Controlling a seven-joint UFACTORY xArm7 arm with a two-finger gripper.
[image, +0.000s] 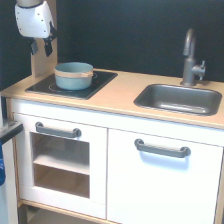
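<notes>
At the upper left of the camera view hangs my gripper (40, 47), its two dark fingertips spread apart with nothing visible between them. It is above and to the left of a blue-grey pot (72, 81), well clear of it. The pot sits upright on the black stovetop (105, 77). Whether anything lies inside the pot cannot be made out.
A metal sink (180, 98) with a grey faucet (190, 65) is set into the right of the wooden counter (122, 92). Below are white cabinet doors with grey handles (162, 149). The counter between stovetop and sink is clear. A blue thing (2, 172) shows at the left edge.
</notes>
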